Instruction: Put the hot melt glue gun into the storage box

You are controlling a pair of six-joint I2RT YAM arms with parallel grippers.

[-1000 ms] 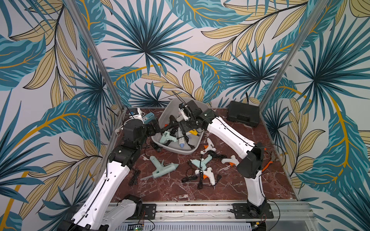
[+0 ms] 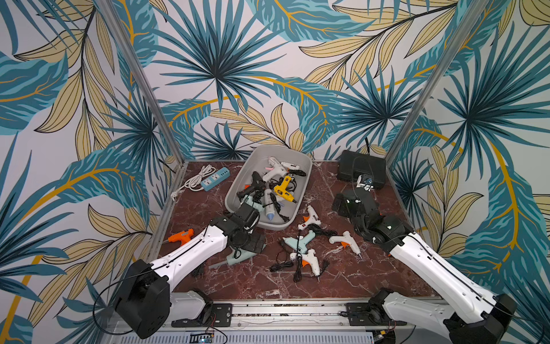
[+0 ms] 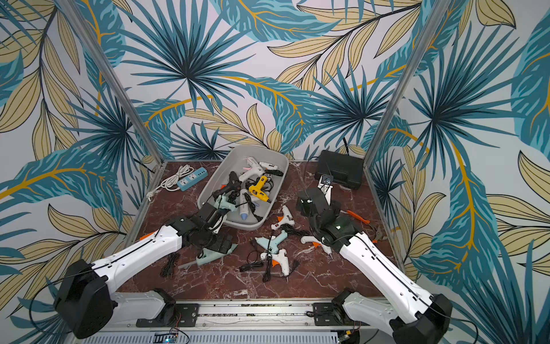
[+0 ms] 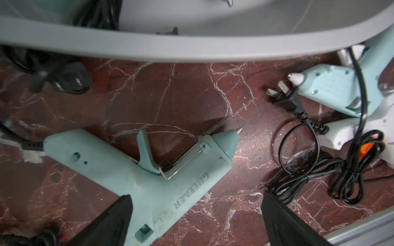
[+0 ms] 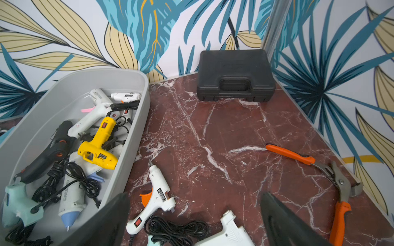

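The grey storage box [image 2: 303,177] holds several glue guns, among them a yellow one [image 5: 98,149]. My open left gripper hangs above a large mint glue gun [image 4: 180,180] lying on the table in front of the box, with nothing between its fingers. My open right gripper is right of the box, above the table near white glue guns [image 5: 158,192] [image 2: 343,243]. A smaller mint glue gun [image 4: 336,86] and a white one [image 3: 275,258] lie with tangled cords at the front middle.
A power strip [image 2: 214,179] with white cable lies at the back left, a black case [image 5: 236,73] at the back right. Orange pliers [image 5: 287,153] lie at the right edge, an orange glue gun [image 2: 180,236] at the left. The table right of the box is fairly clear.
My left gripper has come from the box's left side down toward the front over the large mint gun. My right gripper has moved from over the box to the right.
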